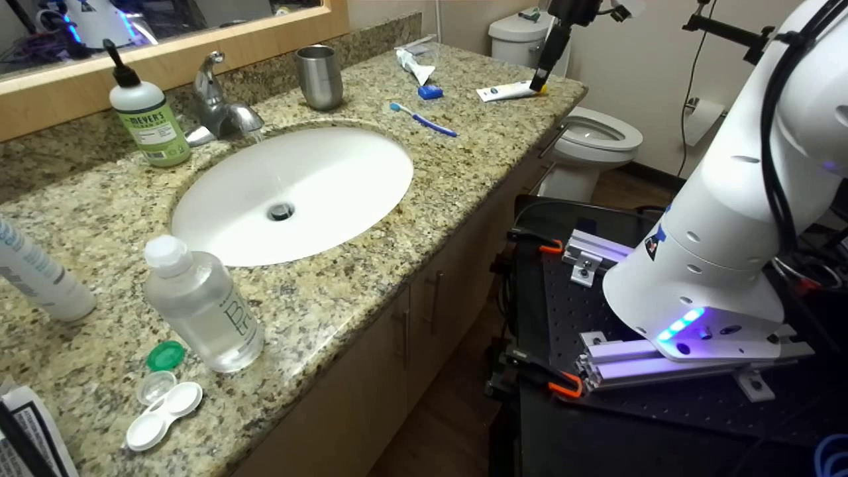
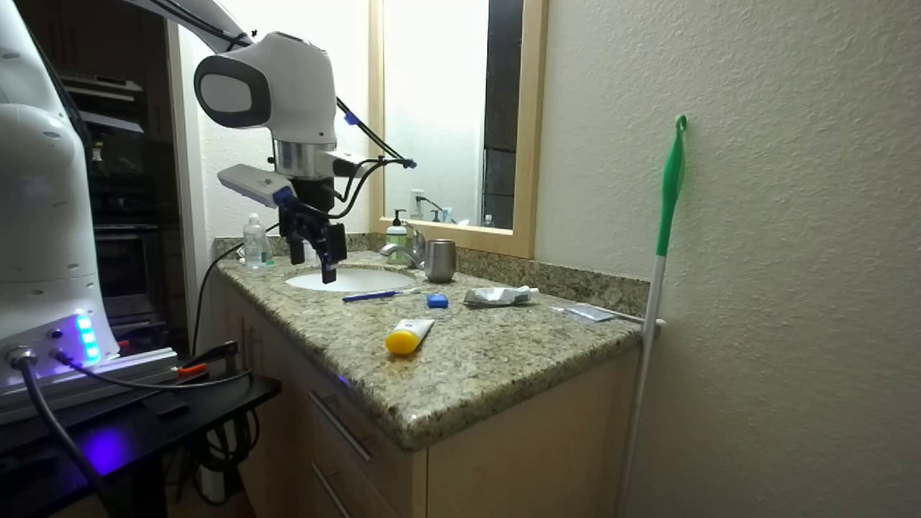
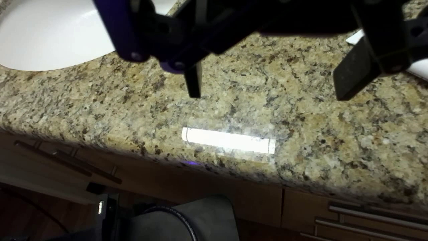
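Observation:
My gripper stands open above the counter, its two dark fingers wide apart and only bare granite showing between them. In exterior view 2 the gripper (image 2: 314,266) hangs pointing down, clear of the counter. A white tube with a yellow cap (image 2: 409,336) lies near the counter's front corner. From exterior view 1, one finger overlaps the same tube (image 1: 505,91), but exterior view 2 shows them apart. A blue toothbrush (image 1: 426,120) and a small blue box (image 1: 430,92) lie behind the tube. Part of a white object (image 3: 420,68) shows beyond the right finger.
The white sink (image 1: 350,187) takes up the middle, with a metal cup (image 1: 320,77) and green soap bottle (image 1: 151,119) behind it. Near its front left stand a clear bottle (image 1: 208,310) and a contact lens case (image 1: 164,415). A crumpled tube (image 2: 501,296) lies by the backsplash.

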